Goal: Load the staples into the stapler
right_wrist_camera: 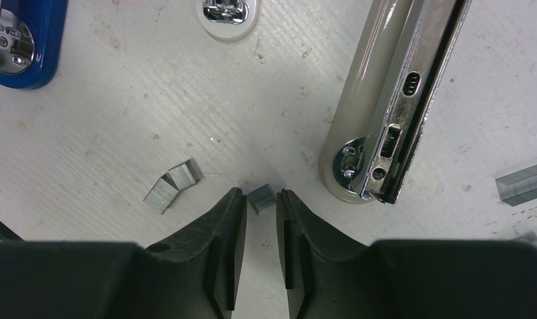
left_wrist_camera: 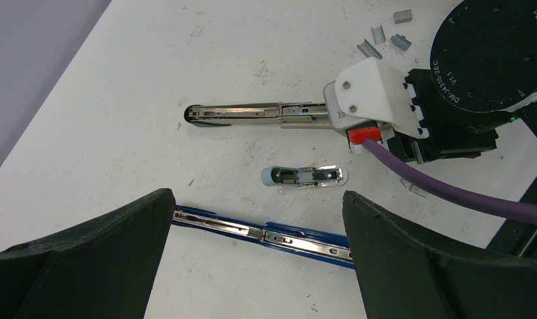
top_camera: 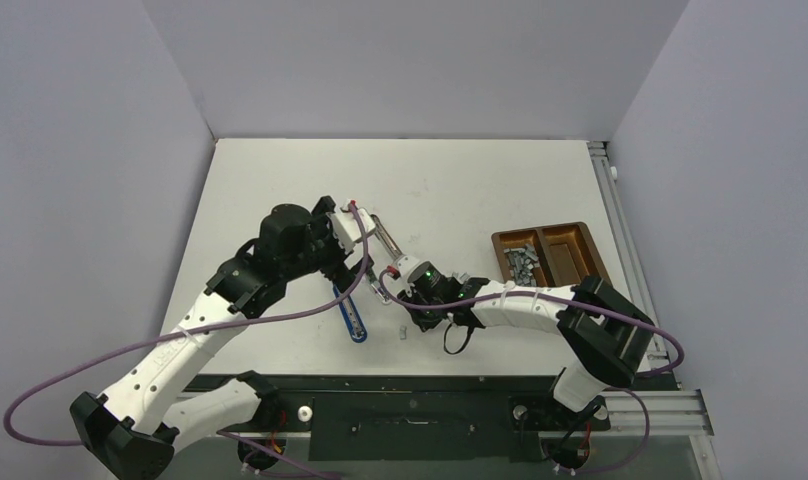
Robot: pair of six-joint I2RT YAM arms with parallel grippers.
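Three opened staplers lie on the table: a long beige one, a blue one and a small white one. In the right wrist view a small staple block lies just past the fingertips of my right gripper, which is part open around its near edge, low at the table beside the beige stapler. Two more staple pieces lie to the left. My left gripper hangs above the staplers, open, with nothing between its fingers.
A brown two-part tray with staple pieces stands at the right. More loose staples lie near the beige stapler, partly beside the right arm. The back of the table is clear.
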